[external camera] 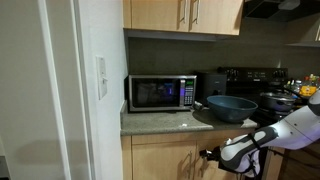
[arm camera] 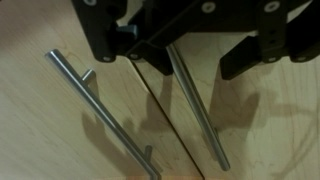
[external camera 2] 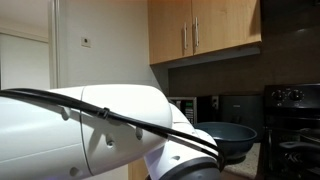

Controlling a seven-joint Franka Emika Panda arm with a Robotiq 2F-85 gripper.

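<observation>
My gripper shows at the top of the wrist view, its two black fingers apart. Pale wooden lower cabinet doors [arm camera: 40, 130] fill the background, parted by a dark vertical gap. On one door a metal bar handle [arm camera: 203, 112] runs up into the space between my fingers, its upper end hidden by the gripper; whether a finger touches it, I cannot tell. The other door's bar handle [arm camera: 100, 112] lies to the left, clear of the fingers. In exterior view 1 my gripper [external camera: 208, 154] is a small dark shape close in front of the lower cabinet [external camera: 155, 160].
Above the cabinet, the counter [external camera: 150, 123] holds a microwave [external camera: 158, 93] and a large blue bowl [external camera: 231, 108] near the front edge, over my arm. A stove with a pot [external camera: 277, 102] stands at the right. The floor side left of the arm looks clear.
</observation>
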